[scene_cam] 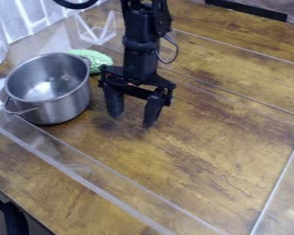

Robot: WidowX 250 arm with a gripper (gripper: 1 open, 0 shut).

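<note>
The black gripper (pixel 132 106) hangs low over the wooden table, just right of a steel pot (pixel 51 87), with its two fingers spread apart and pointing down. Nothing shows between them. A pale green object (pixel 88 58), like a toy vegetable, lies behind the pot, partly hidden by it and near the arm.
The wooden table (pixel 217 138) is clear to the right and in front. Clear panels or strips run along the left side and the right edge. A dark edge runs across the back right.
</note>
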